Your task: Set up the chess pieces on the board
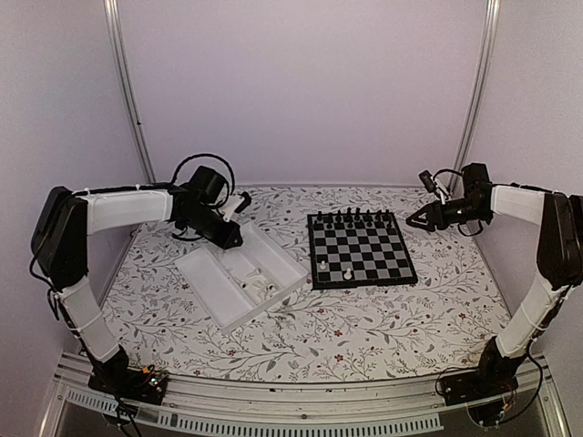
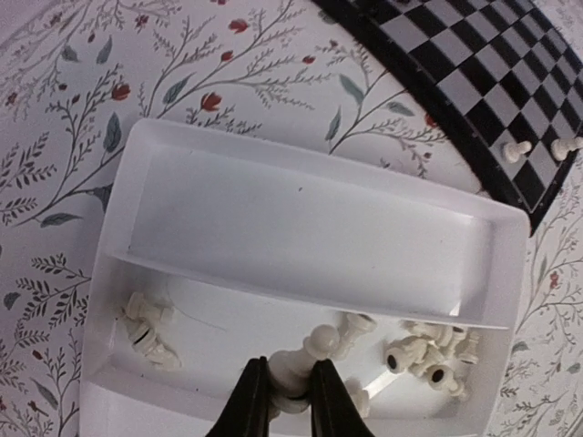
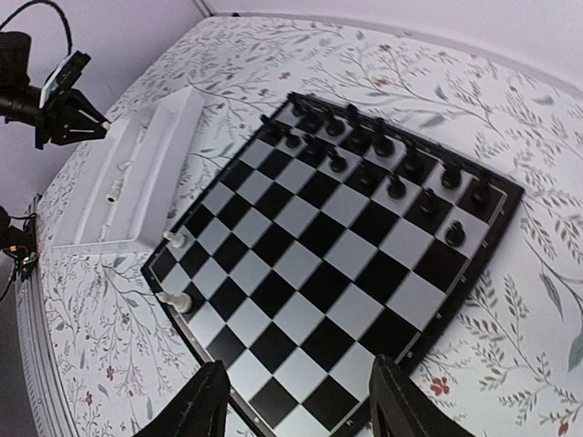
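My left gripper is shut on a white chess piece (image 2: 301,364), held over the middle compartment of a white tray (image 1: 200,282), where several other white pieces (image 2: 428,355) lie. The chessboard (image 1: 363,246) has black pieces standing along its far side. Two white pieces, a pawn (image 1: 323,266) and another (image 1: 348,273), stand near its near edge; the right wrist view shows them too. My right gripper is up beside the board's right side, its fingers apart with nothing between them.
The patterned table is clear in front of the tray and board (image 3: 355,300). Walls stand behind and at both sides.
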